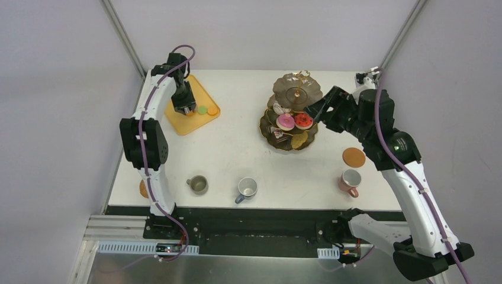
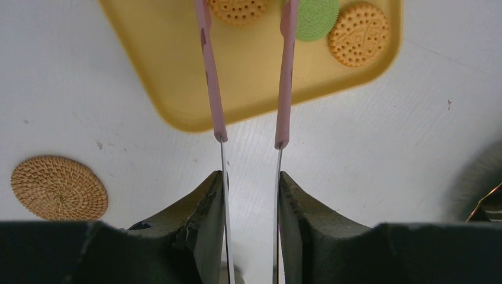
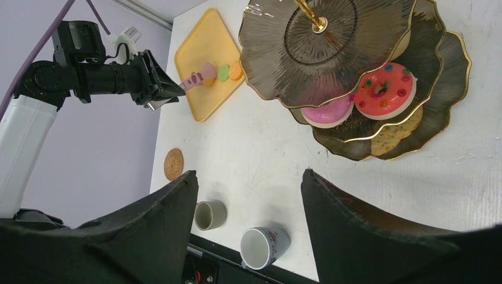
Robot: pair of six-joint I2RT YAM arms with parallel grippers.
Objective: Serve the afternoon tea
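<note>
A pair of tongs with pink ends [image 2: 214,97] is held in my left gripper, whose fingers press the metal arms from outside while the arms stand apart. Their ends reach over the yellow tray [image 2: 177,100], with an orange biscuit [image 2: 238,9] partly between them. A green biscuit [image 2: 318,19] and another orange biscuit [image 2: 359,34] lie to the right; neither is clamped. My right gripper is open and empty, just right of the tiered stand [image 1: 298,93] in the top view. The stand bears a pink doughnut [image 1: 285,122] and a red doughnut [image 1: 303,120].
A grey-green cup [image 1: 199,185], a white mug [image 1: 247,187] and a pink mug [image 1: 350,180] stand along the front edge. A round coaster [image 1: 354,157] lies at the right; a woven one [image 2: 59,188] is at the left. The middle of the table is clear.
</note>
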